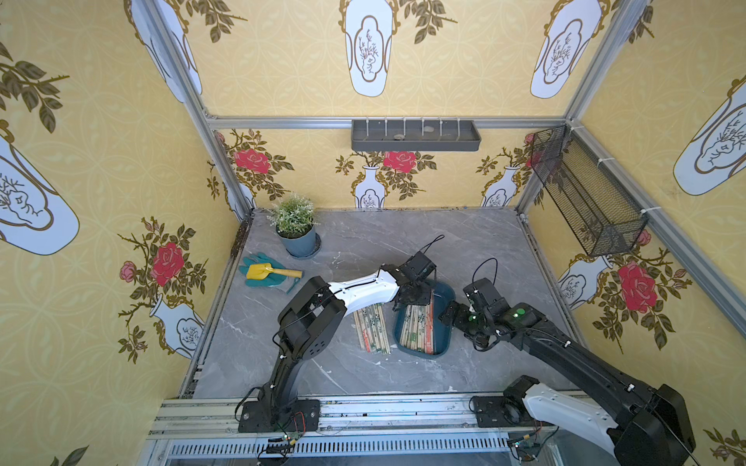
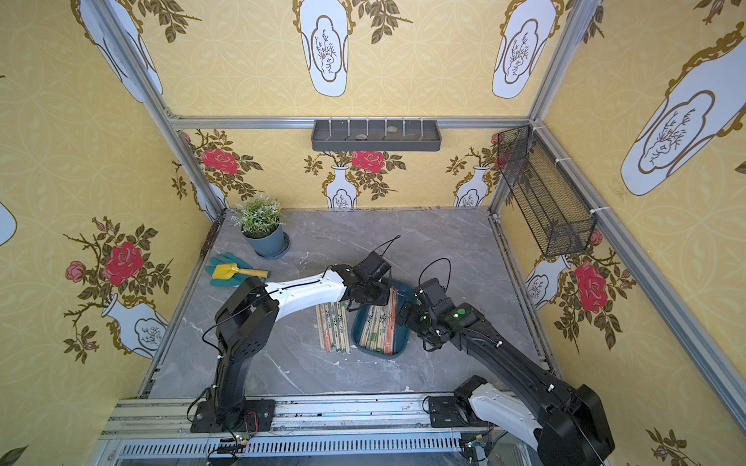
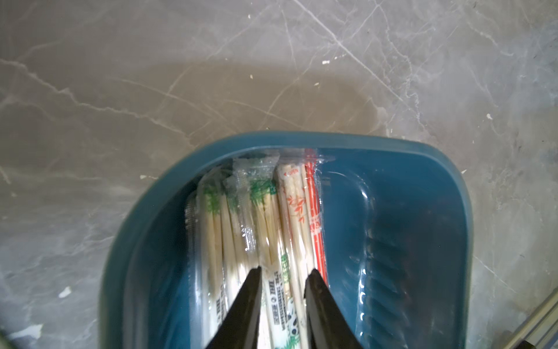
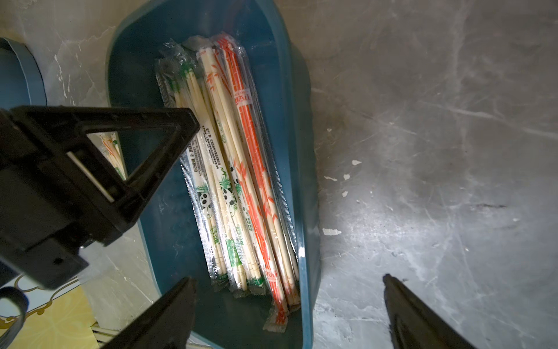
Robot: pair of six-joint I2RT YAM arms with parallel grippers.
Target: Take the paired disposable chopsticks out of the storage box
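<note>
Several wrapped chopstick pairs [image 3: 264, 232], some with green and some with red print, lie side by side in the blue storage box [image 4: 299, 145]. My left gripper is over the box, open. Its narrow-set fingertips sit above the chopsticks with nothing visibly gripped. In the right wrist view a black part of the left gripper overlaps the box from the left. My right gripper stands open at the box's right wall, fingers wide apart and nothing between them. Beside the box, on the left, a row of chopsticks [image 1: 371, 330] lies on the table.
A potted plant [image 1: 293, 225] and a yellow trowel [image 1: 268, 272] on a teal glove stand at the back left. Wire basket [image 1: 590, 194] and grey rack [image 1: 415, 136] hang on the walls. Free tabletop lies behind and in front of the box.
</note>
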